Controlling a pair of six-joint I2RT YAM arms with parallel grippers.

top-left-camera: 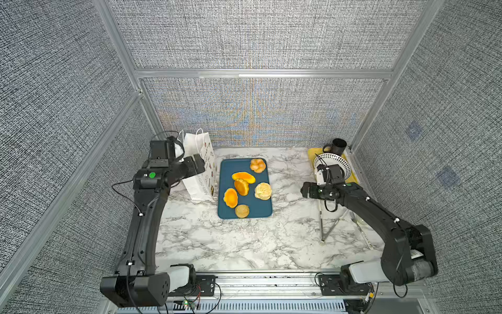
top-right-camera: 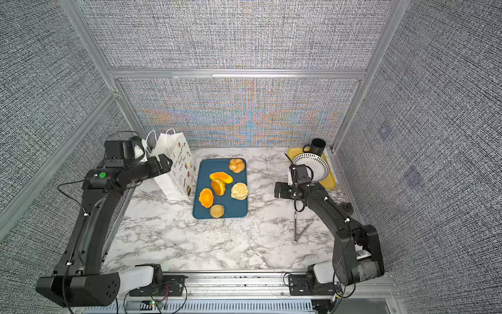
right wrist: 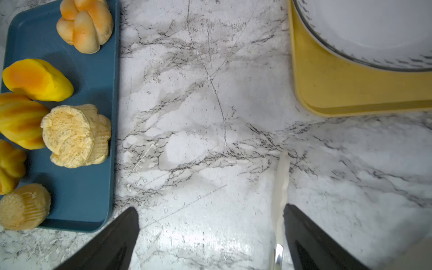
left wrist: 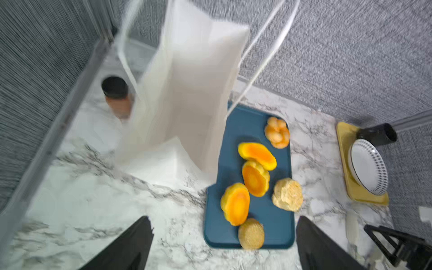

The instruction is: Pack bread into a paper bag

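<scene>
The white paper bag [top-right-camera: 176, 162] stands upright at the left, its mouth open and empty inside as far as the left wrist view shows [left wrist: 198, 90]. Just right of it is the blue tray [top-left-camera: 227, 164] with several breads: a knotted bun [right wrist: 87, 24], a long yellow bread [right wrist: 38, 80], two yellow-orange breads [left wrist: 255, 178] [left wrist: 235, 204], a pale muffin [right wrist: 74, 137] and a small round one [right wrist: 24, 207]. Over the bag's left side hangs my left gripper, open and empty. Off to the tray's right, my right gripper is open above bare table.
On the right a yellow tray [right wrist: 324, 101] carries a white plate [left wrist: 364, 162] and a black mug [top-left-camera: 338, 146]. Tongs [top-left-camera: 322, 235] and a fork [top-left-camera: 360, 227] lie near the right arm. A dark-lidded jar [left wrist: 118, 96] stands left of the bag. The front middle of the table is clear.
</scene>
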